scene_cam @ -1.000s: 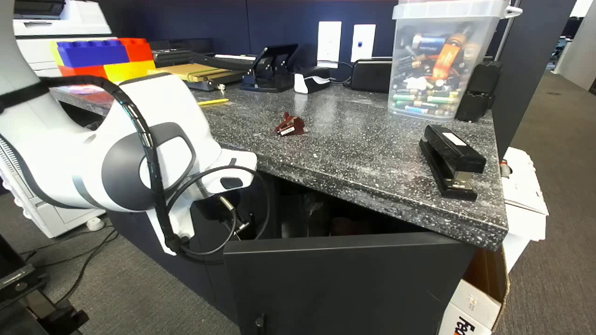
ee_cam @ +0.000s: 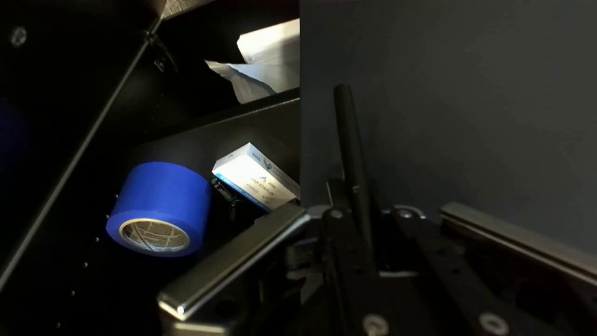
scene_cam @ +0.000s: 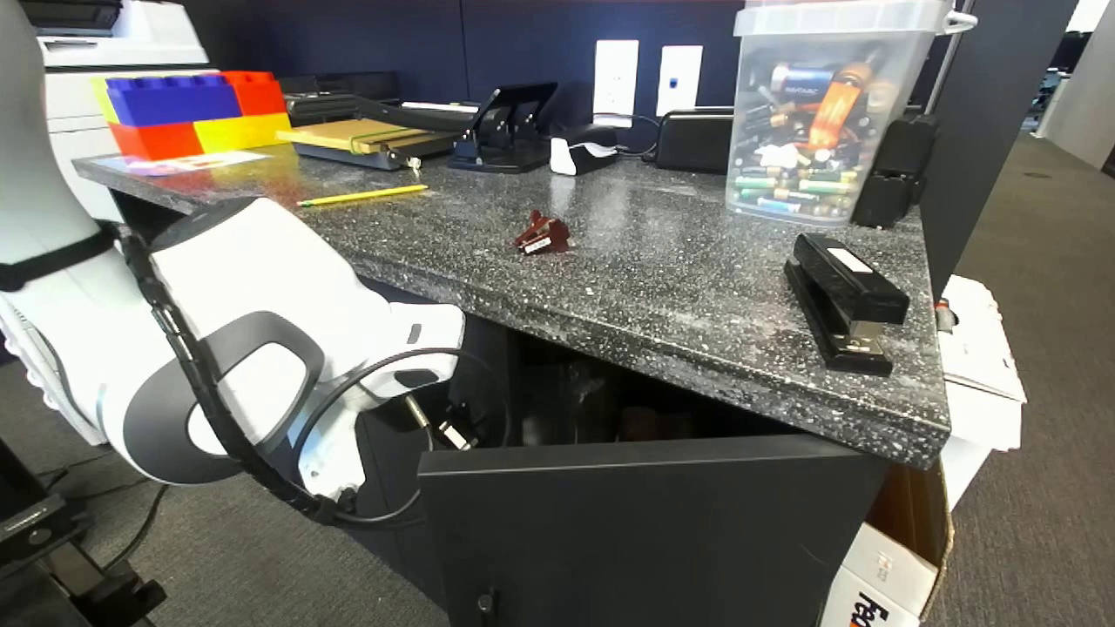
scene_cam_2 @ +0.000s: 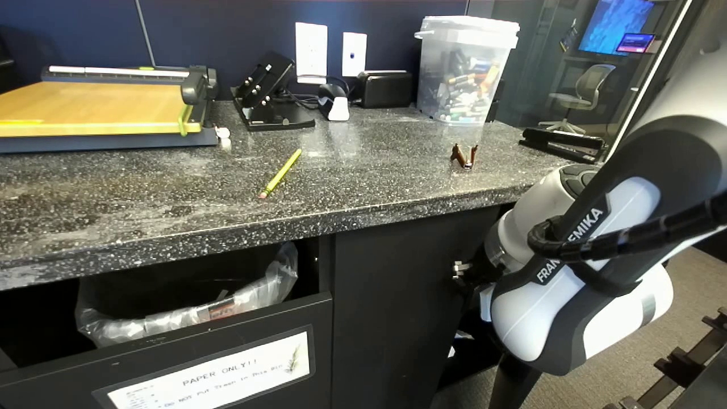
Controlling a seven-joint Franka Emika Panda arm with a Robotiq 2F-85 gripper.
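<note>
In the wrist view a slim dark rod (ee_cam: 350, 134) with a rounded end lies in line with my gripper. The fingers are closed in around its lower part. Whether the rod is loose or fixed to the dark panel (ee_cam: 475, 112) behind it cannot be told. Outside, the gripper (scene_cam: 441, 427) stands below the countertop edge, near the top left corner of the open black panel (scene_cam: 648, 533). From the other side, dim metal parts of the gripper (scene_cam_2: 462, 270) show beside the cabinet face.
Inside the cabinet lie a blue tape roll (ee_cam: 159, 196) and a staples box (ee_cam: 254, 176). On the counter are a red-brown staple remover (scene_cam: 543, 235), a black stapler (scene_cam: 844, 301), a pencil (scene_cam_2: 280, 174) and a clear bin (scene_cam_2: 467, 71). The mid-counter has free room.
The arm has swung to the left and lower beside the counter in exterior view 1, uncovering more of the pencil. The gripper has stayed near the panel's corner, dipping slightly. Panel and counter objects are unchanged.
</note>
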